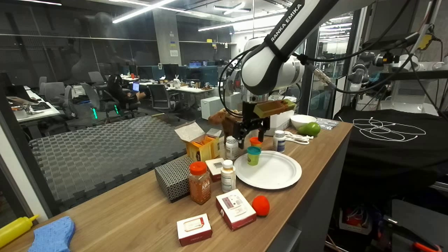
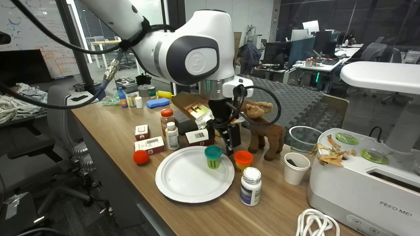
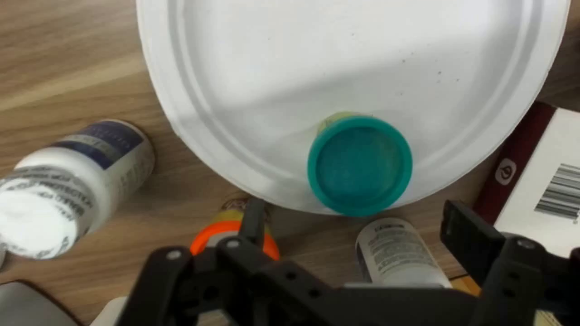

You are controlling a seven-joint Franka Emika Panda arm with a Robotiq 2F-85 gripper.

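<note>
A green play-dough tub with a teal lid [image 3: 360, 165] stands on the white plate [image 1: 273, 178], near its edge. In the wrist view my open gripper has nothing between its fingers, and the teal lid lies just ahead of the fingertips. Exterior view 1 shows the gripper [image 1: 251, 135] raised above and behind the tub, clear of it. An orange-lidded tub [image 2: 243, 158] sits off the plate on the table; one finger partly covers it in the wrist view.
White bottles stand near the plate: one with a blue label [image 2: 250, 186], another by the small boxes [image 2: 172, 136]. A brown toy moose [image 2: 262, 127] is behind the gripper. An orange ball [image 1: 260, 205] lies near the table's front edge. Most of the plate is bare.
</note>
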